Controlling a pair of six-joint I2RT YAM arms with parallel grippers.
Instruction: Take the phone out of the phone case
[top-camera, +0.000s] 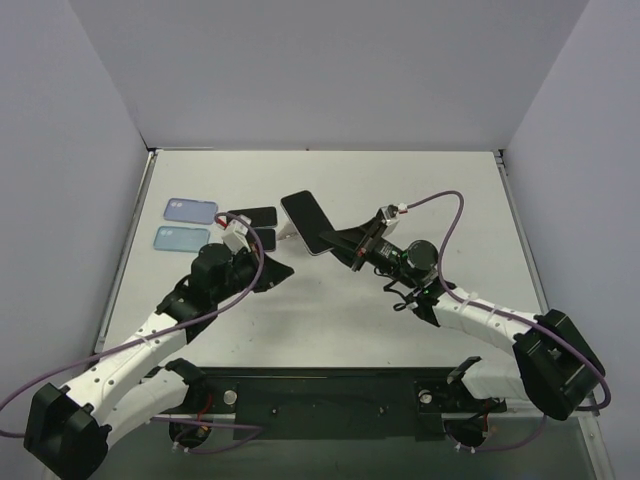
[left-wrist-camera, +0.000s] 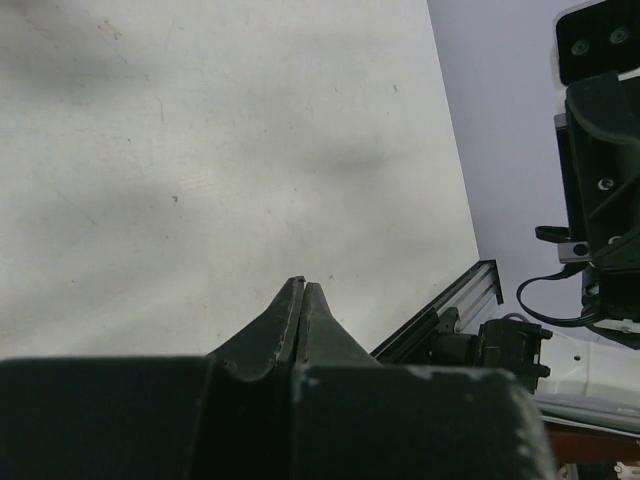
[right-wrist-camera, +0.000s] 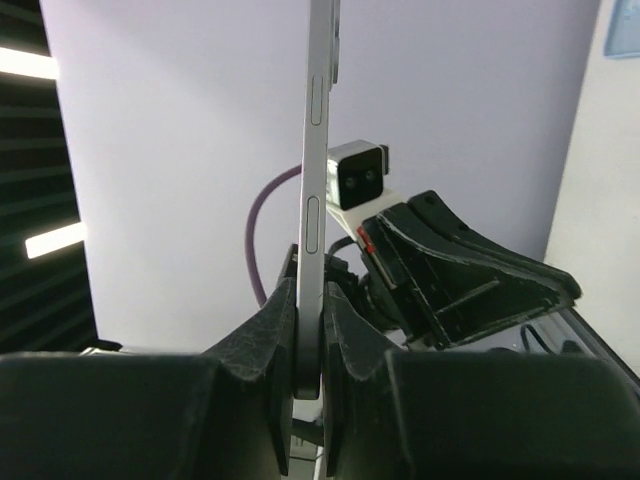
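The phone (top-camera: 306, 222), black-faced with a silver edge, is held up and tilted by my right gripper (top-camera: 328, 242), which is shut on its lower end. Edge-on, the phone (right-wrist-camera: 314, 200) runs up from between the fingers in the right wrist view, with no case around it there. In the top view a pale, blurred patch of the beige case (top-camera: 287, 230) shows just left of the phone; the rest is hidden. My left gripper (top-camera: 290, 272) is left of and below the phone, apart from both. In the left wrist view its fingertips (left-wrist-camera: 292, 300) meet with nothing between them.
A lilac case (top-camera: 190, 210) and a light blue case (top-camera: 180, 238) lie at the left of the table. Beside them are two dark flat items, one a black rectangle (top-camera: 262, 216), partly behind the left arm. The table's right and front are clear.
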